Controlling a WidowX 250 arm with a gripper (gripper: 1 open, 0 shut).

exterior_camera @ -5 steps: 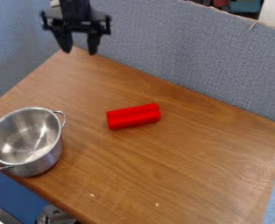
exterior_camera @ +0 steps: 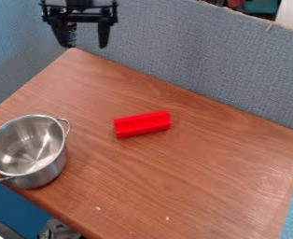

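Note:
My gripper (exterior_camera: 84, 35) hangs high at the top left, above the back corner of the wooden table, open with nothing visible between its two dark fingers. A red block (exterior_camera: 142, 124) lies on its side near the middle of the table. A steel pot (exterior_camera: 41, 161) with two handles stands at the table's left edge, below and left of the block.
Grey-blue padded walls (exterior_camera: 205, 56) border the table at the back and left. The wooden table (exterior_camera: 199, 187) is bare to the right of and in front of the block. A blue strip (exterior_camera: 292, 207) lies at the right edge.
The gripper was lower about a second ago. The block and pot have not moved.

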